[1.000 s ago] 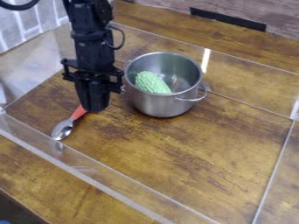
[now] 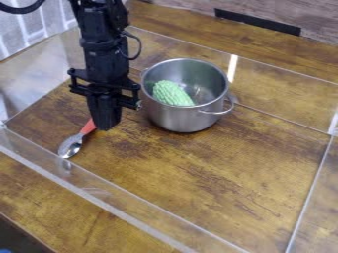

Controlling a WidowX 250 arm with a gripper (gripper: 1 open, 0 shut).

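Observation:
My black gripper (image 2: pixel 103 107) hangs at the upper left, just above a spoon (image 2: pixel 71 144) with a red handle and silver bowl lying on the wooden table (image 2: pixel 224 188). Its fingertips are small and dark; I see nothing held between them. A steel pot (image 2: pixel 199 114) stands to the right, beside the gripper, with a light green corn-like object (image 2: pixel 172 94) inside.
Clear transparent panels or edges border the work area at the left, front and right. The table is free in front of the pot and to its right.
My gripper has shifted very slightly; the pot and spoon stay where they were.

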